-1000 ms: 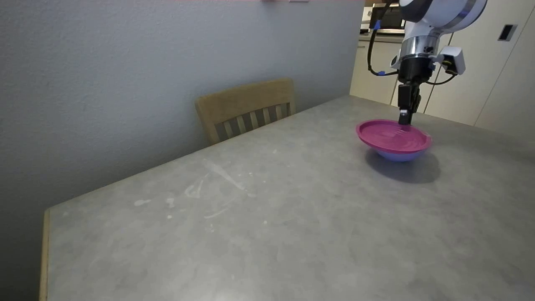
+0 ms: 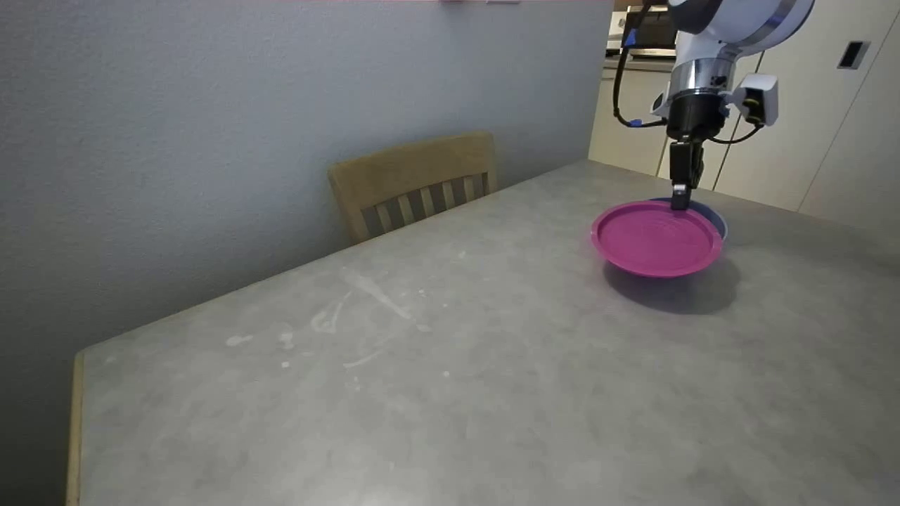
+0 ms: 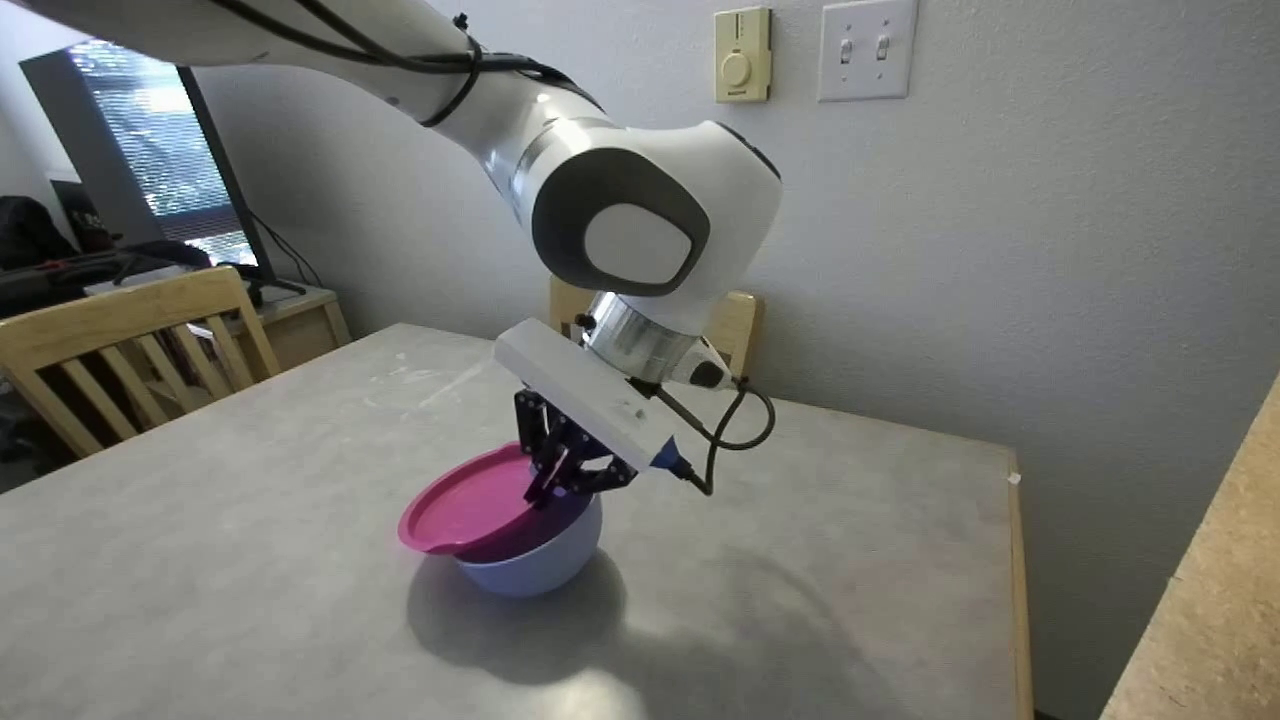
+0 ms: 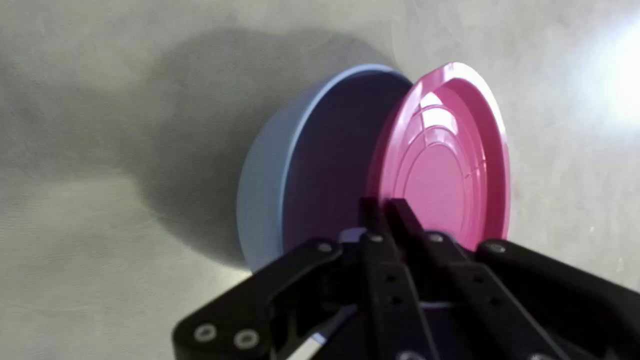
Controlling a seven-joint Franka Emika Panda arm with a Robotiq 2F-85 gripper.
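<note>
A round pink lid (image 2: 656,239) is tilted over a blue bowl (image 3: 536,569) on the grey table. My gripper is shut on the lid's rim, at the side nearest the bowl's middle. In the wrist view the pink lid (image 4: 436,180) covers one side of the blue bowl (image 4: 262,186), and the bowl's dark inside shows on the other side. From exterior view 2, the lid (image 3: 474,502) overhangs the bowl's left edge. Whether the lid's underside touches the bowl's rim cannot be made out.
Most of the grey table (image 2: 405,362) is bare, with wide free room in front of and to the left of the bowl in exterior view 1. A wooden chair (image 2: 418,181) stands against the table's far edge, by the wall.
The lid has tipped more steeply and shifted slightly left and toward the camera. More of the bowl's back rim now shows behind it. The gripper has barely moved.
</note>
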